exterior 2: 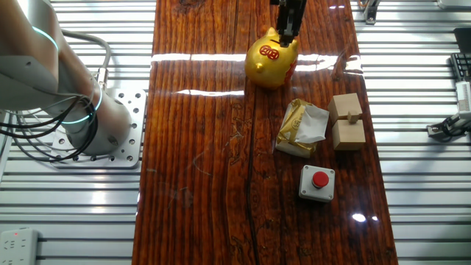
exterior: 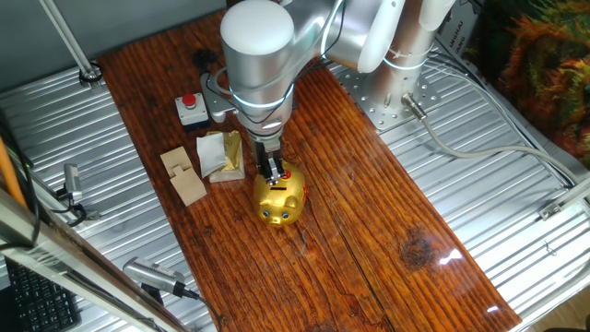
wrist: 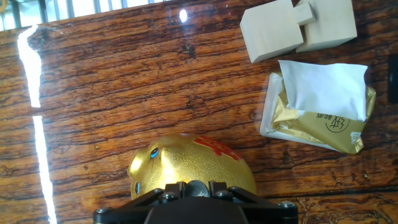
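Note:
A golden piggy bank (exterior: 279, 201) with red markings stands upright on the wooden table, and its dark slot (exterior: 278, 188) shows along its back. My gripper (exterior: 274, 177) hangs just above the bank, close to the slot. In the wrist view a round, dark grey coin (wrist: 196, 188) is pinched between the black fingertips, with the golden bank (wrist: 193, 165) behind it. From exterior view 2 the gripper (exterior 2: 286, 42) covers part of the bank's top. Whether the coin touches the slot cannot be made out.
A gold and white packet (exterior 2: 300, 129) lies near the bank, with pale wooden blocks (exterior 2: 346, 121) beside it. A red-topped button box (exterior 2: 317, 183) sits farther along the table. The wood is bare on the other side of the bank.

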